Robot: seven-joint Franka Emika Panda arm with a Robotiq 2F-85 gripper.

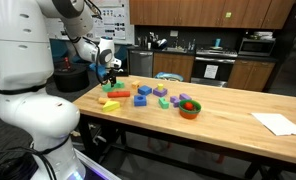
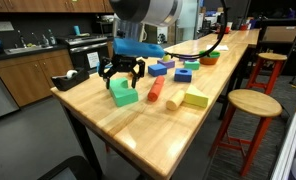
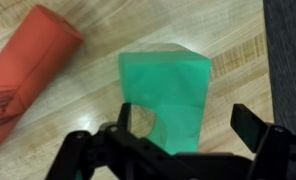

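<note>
A green block with an arch-like cutout [image 3: 166, 80] lies on the wooden table in the wrist view, between the spread fingertips of my gripper. The open fingers stand above it, one finger on each side. In exterior view 2 the same green block [image 2: 122, 94] sits near the table's end, directly under my gripper [image 2: 123, 72]. Exterior view 1 shows my gripper [image 1: 110, 78] low over the table's far left part. Whether the fingers touch the block cannot be told.
A red cylinder [image 3: 28, 70] lies close to the green block's left in the wrist view. A wooden cylinder [image 2: 175, 97], a yellow block [image 2: 196, 97] and blue blocks [image 2: 183, 75] lie nearby. A green bowl [image 1: 190, 108] stands farther off; the table's right half is mostly clear.
</note>
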